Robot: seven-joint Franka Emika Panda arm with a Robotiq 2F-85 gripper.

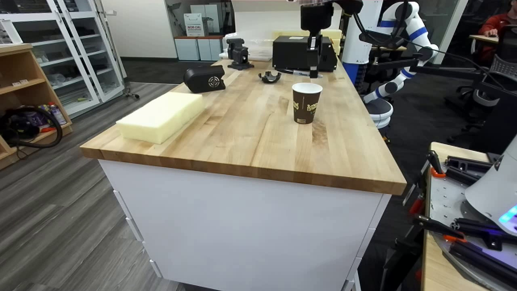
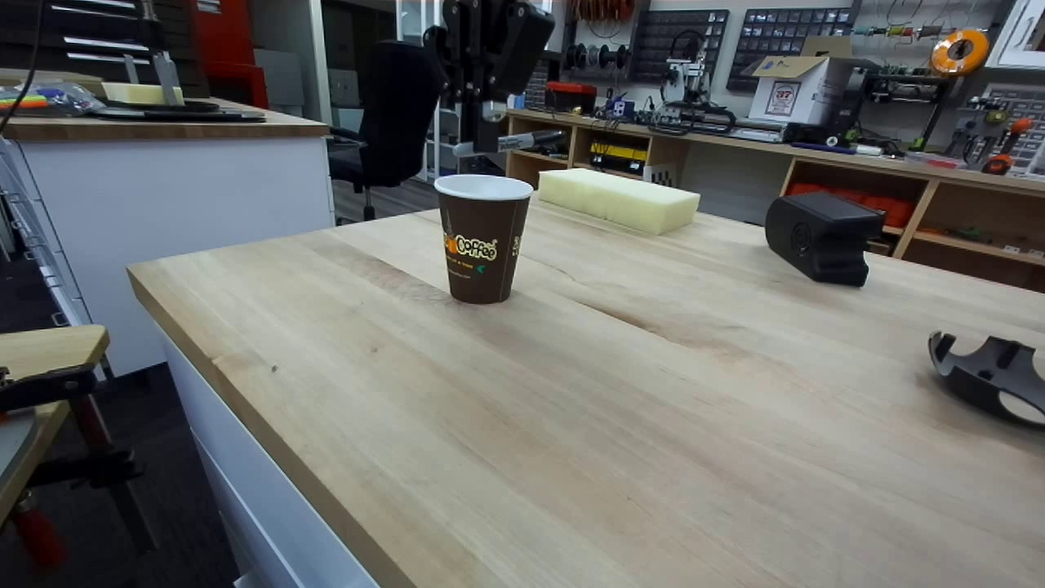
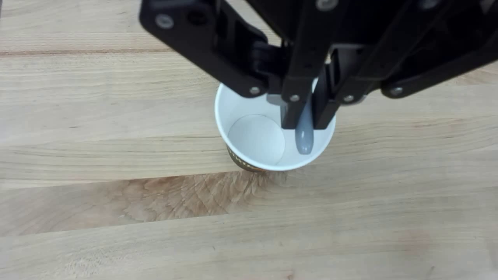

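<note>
A brown paper coffee cup [image 1: 306, 107] with a white rim stands upright on the wooden table. My gripper [image 1: 314, 75] is above and behind it in exterior view 1, shut on a slim grey marker. That marker [image 2: 502, 144] lies roughly level across the fingers, above the cup [image 2: 480, 245] in exterior view 2. From the wrist, the marker's rounded grey end [image 3: 304, 140] juts out between the fingertips, in front of the cup's white inside [image 3: 256, 135]. The cup's bottom looks empty where it shows; the fingers hide part of the opening.
On the table are a pale yellow foam block [image 1: 162, 114], a black rounded device [image 1: 204, 79] and a black curved bracket [image 1: 269, 77]. A black box [image 1: 291, 51] stands at the back. Bare wood [image 1: 232, 145] lies around the cup.
</note>
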